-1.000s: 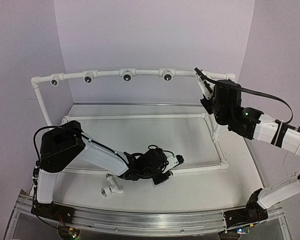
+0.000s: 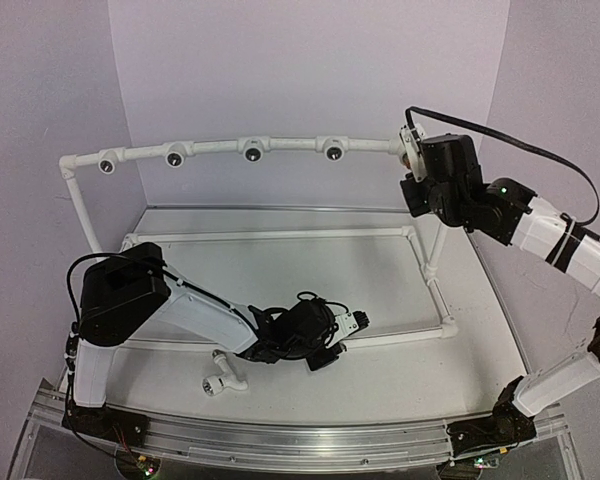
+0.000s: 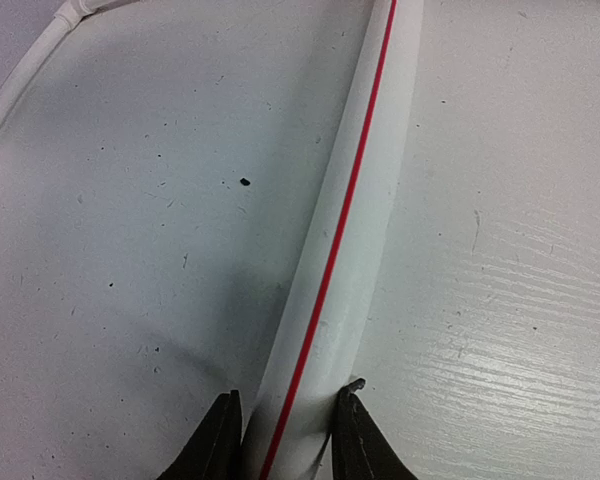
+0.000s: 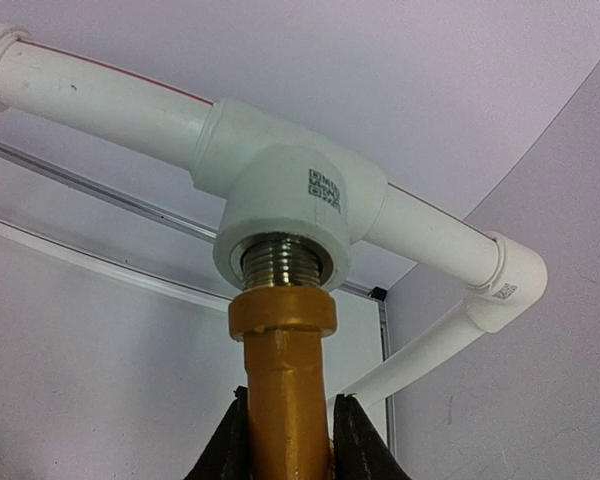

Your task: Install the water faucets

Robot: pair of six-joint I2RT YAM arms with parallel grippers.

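Observation:
A yellow-brown faucet sits between the fingers of my right gripper, shut on it, its threaded end at the mouth of a white tee fitting on the upper pipe; how deep it sits is unclear. My left gripper is shut round a white red-striped pipe of the lower frame. In the top view, the other tees along the upper pipe show open sockets.
A loose white pipe fitting lies on the board at the front, below the left arm. Walls enclose both sides and the back; the right floor area is clear.
My right gripper and wrist have shifted slightly right and turned, at the right end of the upper pipe. The left arm is unchanged.

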